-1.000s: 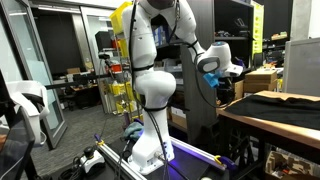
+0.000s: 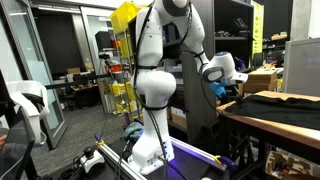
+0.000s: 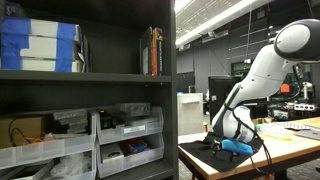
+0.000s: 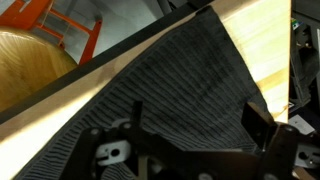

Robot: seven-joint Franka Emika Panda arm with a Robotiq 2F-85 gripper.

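A dark cloth (image 2: 275, 107) lies spread on the wooden table (image 2: 290, 130). In the wrist view the cloth (image 4: 150, 85) looks ribbed, one corner pointing up near the top of the picture, with pale table wood (image 4: 262, 30) showing past its edges. Above the cloth, near the table's left end in exterior view 1, my gripper points down. Its two fingers (image 4: 112, 152) stand wide apart, and only cloth shows beneath the gap. Whether the fingertips touch the cloth cannot be told. Exterior view 2 shows the arm (image 3: 232, 122) low over the cloth.
A round wooden seat (image 4: 35, 70) and orange metal legs (image 4: 60, 25) stand off the table's edge. Behind the table in exterior view 1 are cardboard boxes (image 2: 262, 82) on dark shelving. A dark shelf unit with grey bins (image 3: 128, 130) fills the left of exterior view 2.
The arm has come lower and a little to the right, bringing my gripper down toward the table's left end. The cloth looks unmoved.
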